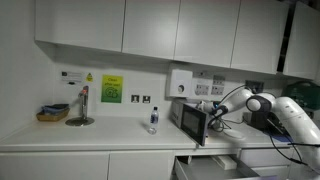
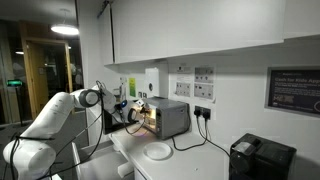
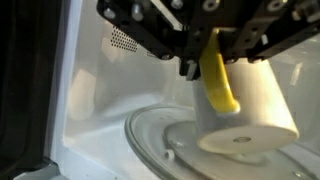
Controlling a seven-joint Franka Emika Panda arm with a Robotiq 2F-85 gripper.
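In the wrist view my gripper is shut on the yellow handle [image 3: 213,82] of a white mug [image 3: 242,118]. The mug is tilted, its base facing the camera. Below it lies the clear glass turntable [image 3: 150,140], inside the light-walled microwave cavity [image 3: 95,85]. Whether the mug touches the glass, I cannot tell. In exterior view 2 the silver microwave [image 2: 173,117] has a lit interior, with the arm reaching to its front. Its dark open door [image 1: 193,123] partly hides my gripper and the mug in exterior view 1.
A white plate [image 2: 158,151] sits on the counter near the microwave, and a black appliance [image 2: 258,158] stands farther along. A bottle [image 1: 154,121] is left of the microwave. An open drawer [image 1: 205,170] juts out below. Clear counter lies around the bottle.
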